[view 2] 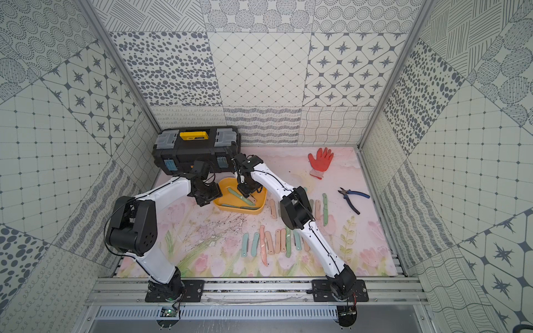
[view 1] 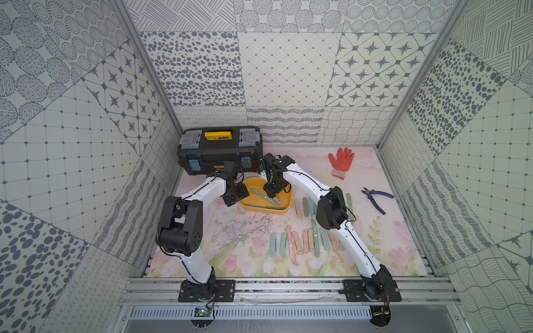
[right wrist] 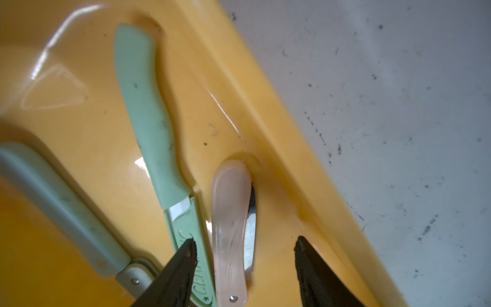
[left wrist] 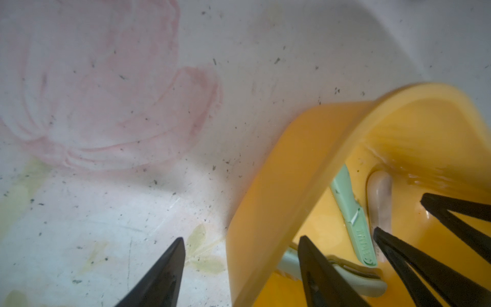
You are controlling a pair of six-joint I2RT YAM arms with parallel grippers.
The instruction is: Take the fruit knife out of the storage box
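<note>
The yellow storage box [view 1: 244, 202] sits mid-table. It holds a green sheathed fruit knife [right wrist: 145, 115] lying diagonally, a folded pink knife [right wrist: 228, 215] beside it, and two folded grey-green knives end to end. My open right gripper is over the box, above the lower ends of the green and pink knives, with nothing gripped. My open left gripper is at the box's left wall, its fingers either side of it in the left wrist view; whether they touch it cannot be told.
A black toolbox [view 1: 219, 147] stands behind the box. Several pink and green knives [view 1: 294, 244] lie in front and right. A red glove [view 1: 341, 161] and pliers [view 1: 377, 197] lie at the right. The table's front left is clear.
</note>
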